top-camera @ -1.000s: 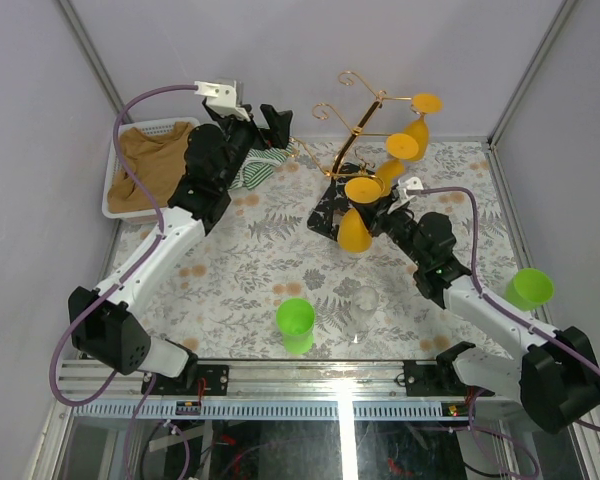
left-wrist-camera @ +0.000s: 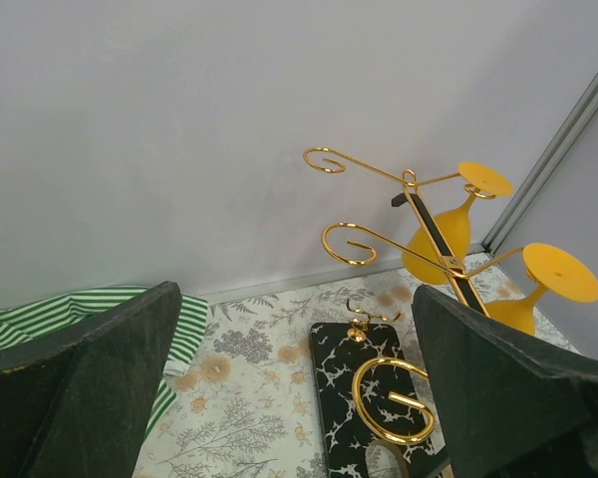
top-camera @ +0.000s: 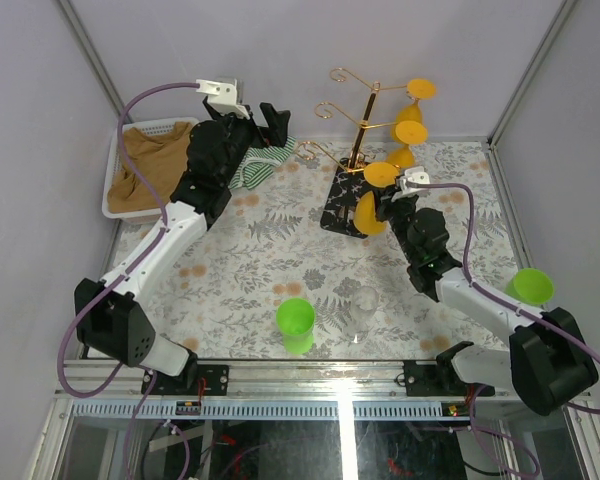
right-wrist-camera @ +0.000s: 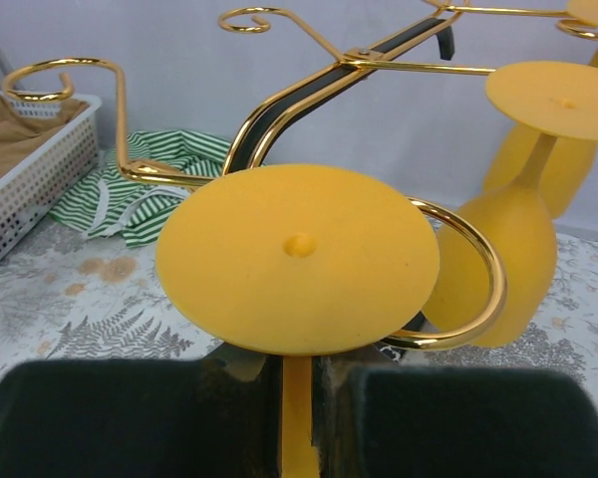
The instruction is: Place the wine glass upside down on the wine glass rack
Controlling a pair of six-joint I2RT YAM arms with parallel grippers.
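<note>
The gold wine glass rack (top-camera: 360, 140) on its dark base (left-wrist-camera: 339, 388) stands at the back centre, with upside-down yellow glasses hanging at its upper right. My right gripper (top-camera: 388, 196) is shut on the stem of a yellow wine glass (top-camera: 368, 215), held upside down at the lowest right loop; its round foot (right-wrist-camera: 294, 259) sits just above the fingers and the gold loop (right-wrist-camera: 488, 289) curves around behind it. Whether the rack bears it cannot be told. My left gripper (top-camera: 276, 118) is open and empty, left of the rack.
A white basket (top-camera: 120, 200) with brown cloth and a striped cloth (top-camera: 255, 170) lie at back left. A green cup (top-camera: 296, 325) and a clear glass (top-camera: 363, 310) stand at front centre, another green cup (top-camera: 530, 287) at right. The left middle of the table is clear.
My right gripper and its glass have moved rightward, and the rack and its base have shifted or turned rightward along with them. The left arm is nearly still.
</note>
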